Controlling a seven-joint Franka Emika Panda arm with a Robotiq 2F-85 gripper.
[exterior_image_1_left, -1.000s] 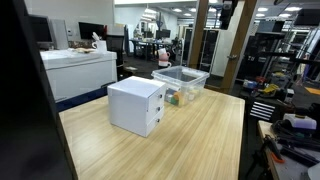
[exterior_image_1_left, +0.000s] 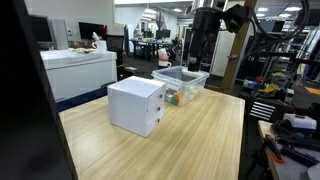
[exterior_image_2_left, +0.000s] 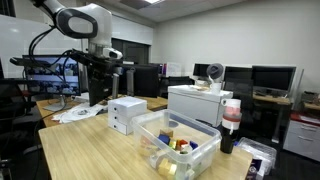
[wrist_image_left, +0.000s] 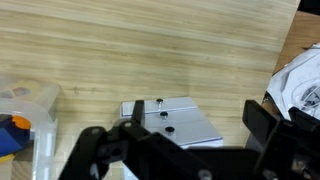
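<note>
My gripper (exterior_image_2_left: 98, 86) hangs above the table in exterior view 2, its fingers wide apart. The white drawer box shows between the fingers in the wrist view. A small white drawer box (exterior_image_1_left: 135, 108) stands on the wooden table; its front has small dark knobs. From the wrist, that drawer box (wrist_image_left: 172, 112) appears below the gap between the fingers, partly hidden by the gripper. A clear plastic bin (exterior_image_2_left: 206, 155) stands on the same table, with several colored items inside.
Bare tabletop (exterior_image_1_left: 195, 140) lies in front of the drawer box. White crumpled material (wrist_image_left: 298, 78) is at the right of the wrist view. A dark bottle with a pinkish top (exterior_image_2_left: 230, 120) stands beyond the bin. A white cabinet (exterior_image_1_left: 80, 75) stands behind the table.
The drawer box and bin have not moved.
</note>
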